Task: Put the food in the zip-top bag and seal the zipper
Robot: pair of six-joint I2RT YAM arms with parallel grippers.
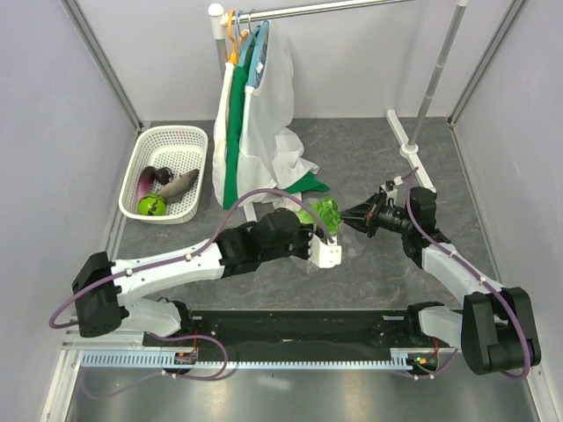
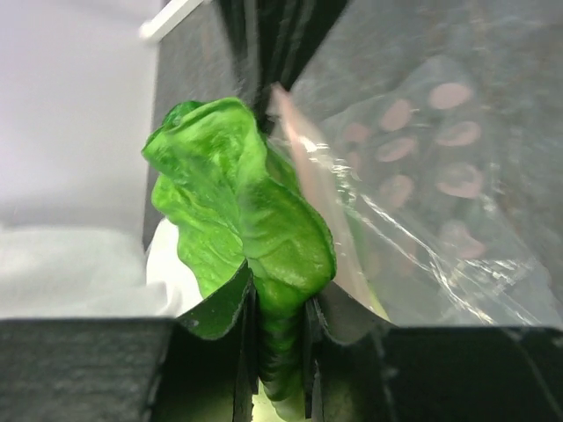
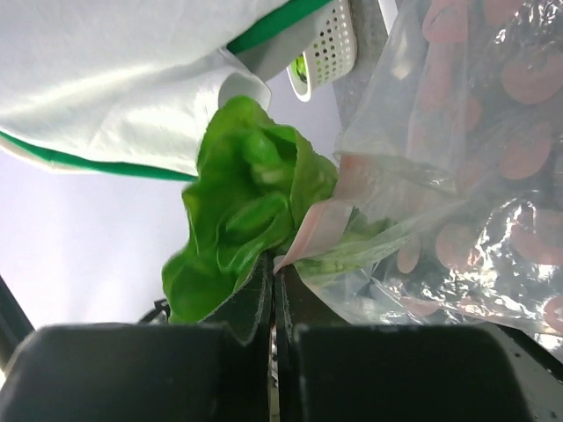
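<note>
A green leafy lettuce [image 1: 322,211] is at the middle, partly in the clear zip top bag [image 3: 475,176] with pink dots. My left gripper is shut on the lettuce, with leaves rising above its fingers in the left wrist view. My right gripper is shut at the pink zipper edge of the bag, beside the lettuce; the bag's edge runs to its fingertips. In the top view the left gripper mostly hides the bag.
A white basket [image 1: 136,202] with eggplant, a green ball and other food sits at the left. A rack with hanging white and green garments [image 1: 264,132] stands behind. The floor at front right is clear.
</note>
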